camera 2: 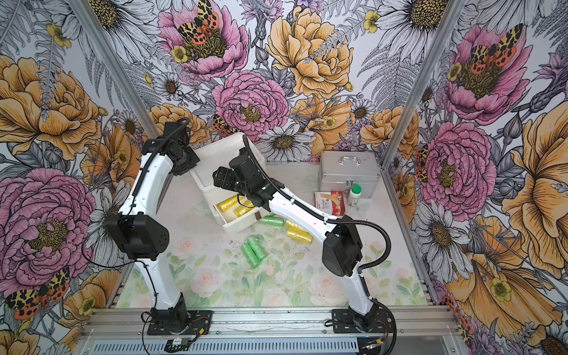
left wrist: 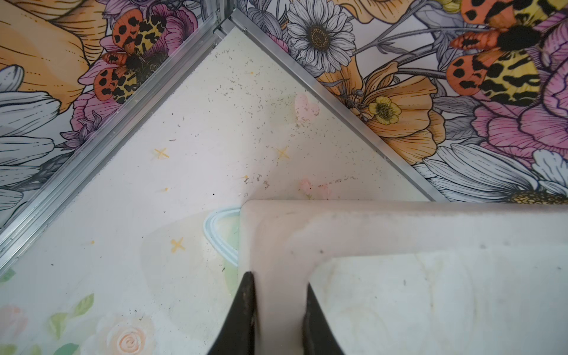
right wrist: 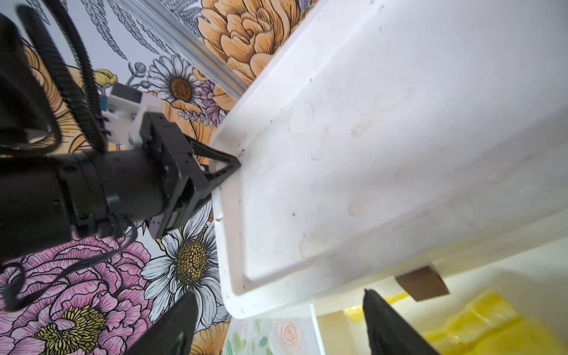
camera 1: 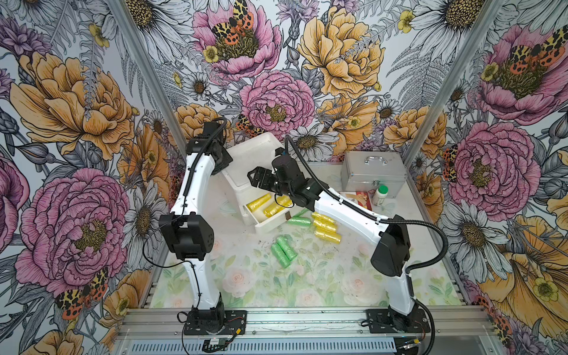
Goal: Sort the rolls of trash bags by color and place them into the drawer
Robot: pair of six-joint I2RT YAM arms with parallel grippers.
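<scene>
The white drawer box [camera 1: 254,145] stands at the back left. My left gripper is shut on its rim. The lower drawer [camera 1: 269,224] is pulled out, with yellow rolls [camera 1: 258,202] inside. My right gripper is above the drawer's front left, near the box, its fingers parted with nothing seen between them. On the table before the drawer lie two green rolls [camera 1: 281,252], another green roll [camera 1: 298,221] beside the drawer, and several yellow rolls [camera 1: 327,235] to the right.
A metal case [camera 1: 372,165] stands at the back right, with a green-capped bottle [camera 1: 379,195] and a red packet [camera 2: 329,203] before it. The table's front half is mostly clear.
</scene>
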